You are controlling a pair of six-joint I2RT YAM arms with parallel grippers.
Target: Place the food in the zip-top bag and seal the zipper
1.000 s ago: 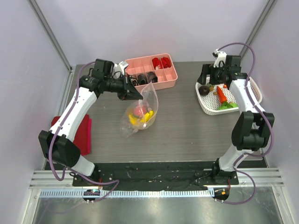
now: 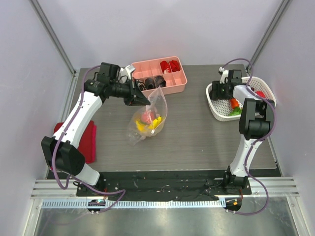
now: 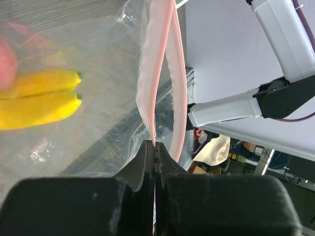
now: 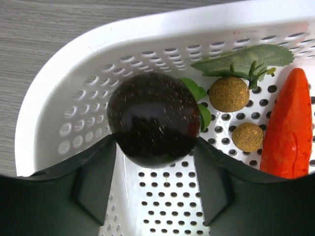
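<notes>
My left gripper point(image 2: 146, 102) is shut on the rim of the clear zip top bag point(image 2: 135, 130), by its pinkish zipper strip point(image 3: 156, 73); bananas point(image 3: 42, 103) and a red round food point(image 3: 5, 61) lie inside. My right gripper is low in the white basket point(image 2: 221, 115), its fingers either side of a dark avocado-like food point(image 4: 152, 110); whether they grip it is unclear. A carrot point(image 4: 286, 123), two brown balls point(image 4: 229, 93) and green leaves point(image 4: 241, 61) lie beside it.
A pink divided bin point(image 2: 175, 83) with red and dark items stands at the back. A folded red cloth point(image 2: 87, 145) lies at the left. The middle of the table, between bag and basket, is clear.
My right gripper has come down and leftward into the basket, around the dark food. The left arm and bag have stayed still.
</notes>
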